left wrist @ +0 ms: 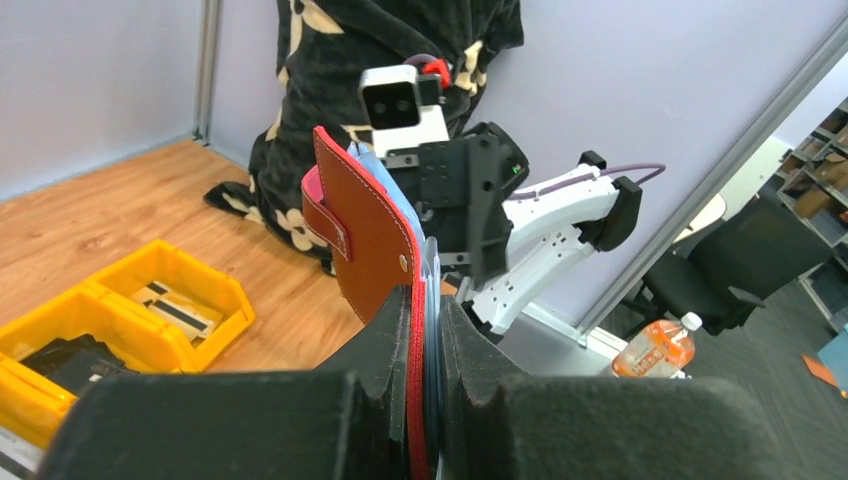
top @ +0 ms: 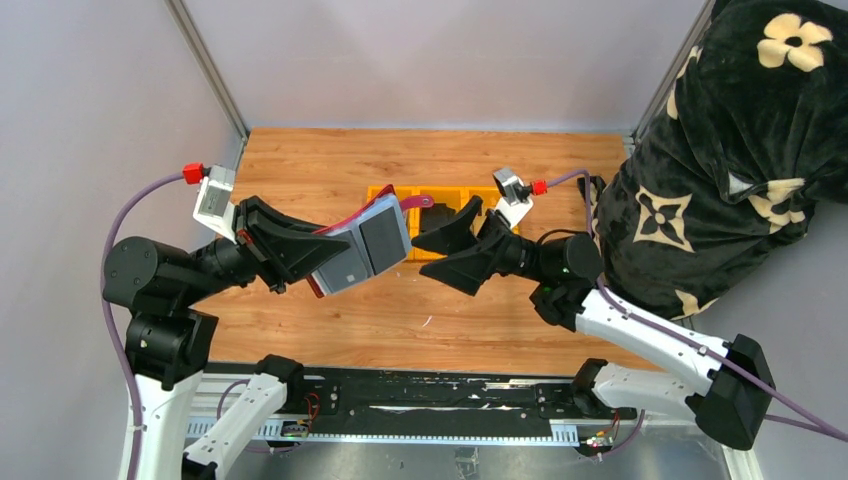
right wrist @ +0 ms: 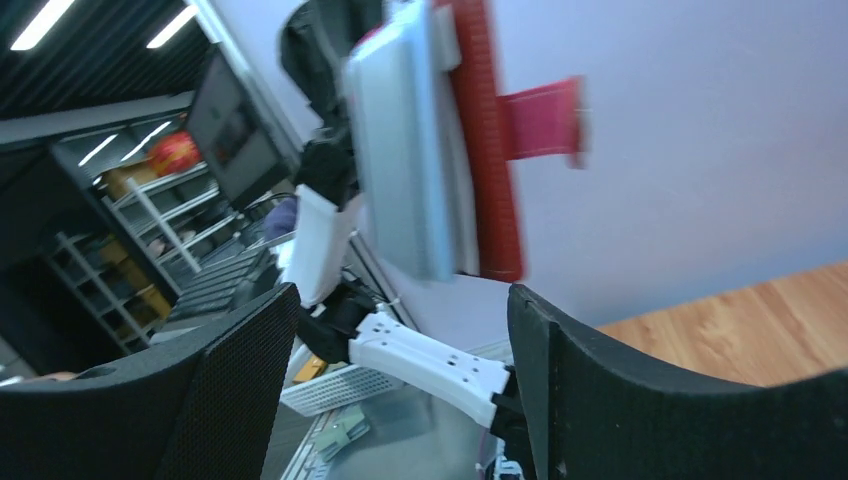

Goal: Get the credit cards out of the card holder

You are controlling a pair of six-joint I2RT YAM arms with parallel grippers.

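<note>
The red-brown leather card holder [left wrist: 372,260], with clear sleeves [top: 365,250] fanned out, is held up in my left gripper [top: 300,260], shut on its end in the left wrist view. Just right of it in the top view, my right gripper [top: 445,250] stands open and empty. The holder [right wrist: 440,140] looms blurred above the open right fingers in the right wrist view. Whether cards sit in the sleeves is not clear.
Behind the grippers, a yellow three-compartment tray [left wrist: 215,340] with flat items stands on the wooden table [top: 320,160]. A black patterned cushion [top: 730,120] fills the right side.
</note>
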